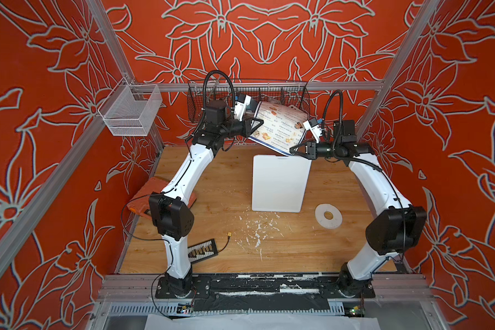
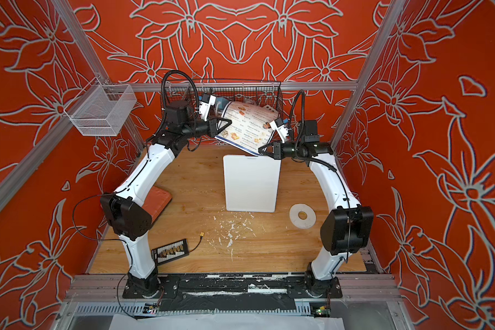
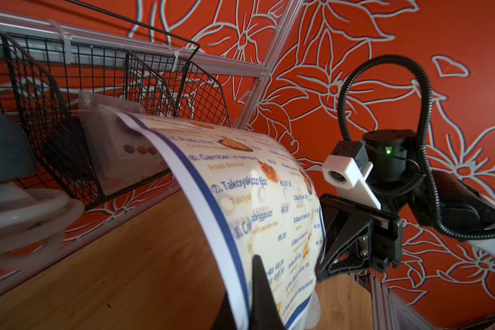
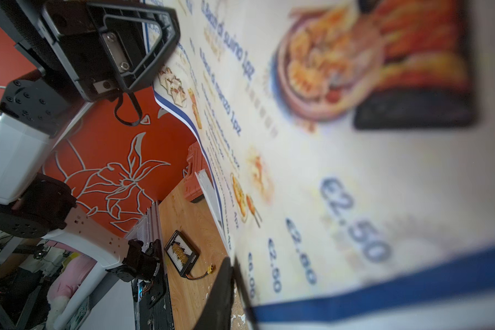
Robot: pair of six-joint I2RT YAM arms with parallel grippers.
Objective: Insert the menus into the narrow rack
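A printed menu sheet (image 1: 280, 126) hangs bowed and tilted between my two grippers, in front of the black wire rack (image 1: 198, 104) on the back wall. My left gripper (image 1: 256, 127) is shut on the menu's left edge; in the left wrist view its dark fingertips (image 3: 263, 297) meet over the paper. At the lower right corner, my right gripper (image 1: 296, 150) is shut on the same sheet, whose print (image 4: 335, 165) fills much of the right wrist view. Whether the far edge of the menu is inside the rack cannot be told.
A white upright panel (image 1: 278, 184) stands on the table just below the menu. A bagged item (image 3: 121, 143) sits in the wire rack. White basket (image 1: 132, 112) hangs at left; orange case (image 1: 148, 198), connector board (image 1: 202, 251), white ring (image 1: 328, 216) and paper scraps lie on the table.
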